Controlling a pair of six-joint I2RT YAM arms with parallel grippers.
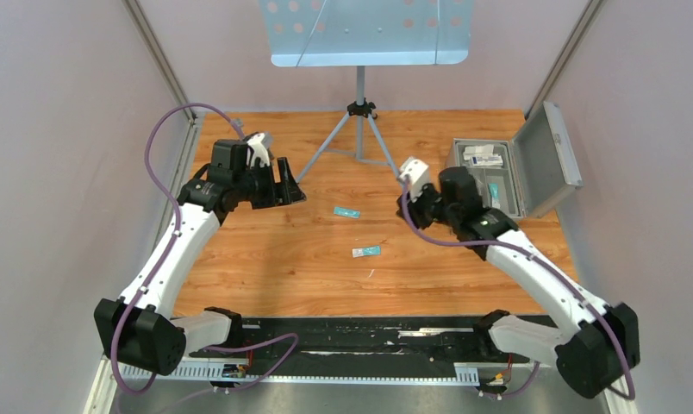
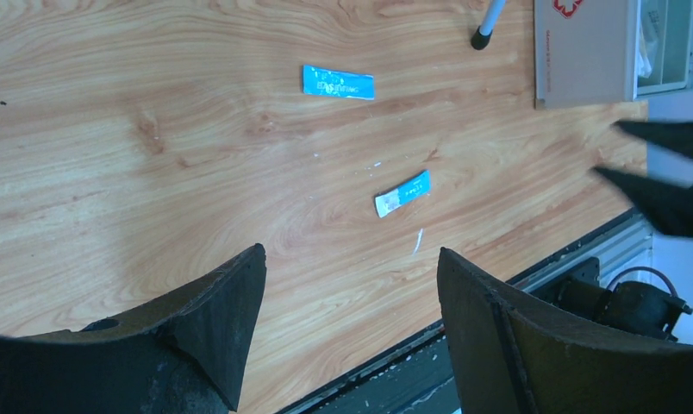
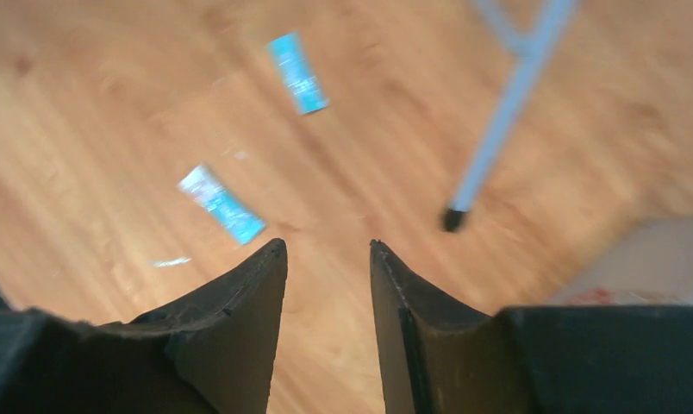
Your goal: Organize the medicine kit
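Two flat blue packets lie on the wooden table, a farther packet [image 1: 346, 212] and a nearer packet [image 1: 366, 252] with a white end. The grey medicine kit [image 1: 508, 191] stands at the right with its lid [image 1: 550, 155] swung open and white items [image 1: 483, 156] inside. My left gripper [image 1: 293, 183] is open above the left half of the table, and its gap is empty in the left wrist view. Left of the kit, my right gripper hangs over the table, its fingers apart with nothing between them. In the left wrist view that gripper is blurred.
A tripod stand [image 1: 359, 129] rises at the back, one leg [image 3: 498, 129] coming down close to my right gripper. A small white scrap [image 1: 371, 273] lies near the closer packet. The front and left of the table are clear.
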